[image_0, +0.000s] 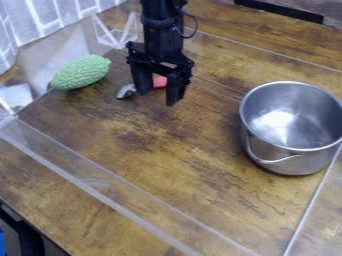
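Note:
The black robot arm comes down from the top centre, and its gripper (159, 82) hangs low over the wooden surface among small objects. A red object (158, 81) is partly hidden behind it, and a small grey item (126, 91) lies just left of the fingers. A green textured corn-like object (82, 72) lies further left. The fingers are open.
A large steel pot (290, 126) stands on the right. Clear plastic walls edge the wooden table (160, 180) at the left and right. The middle and front are clear.

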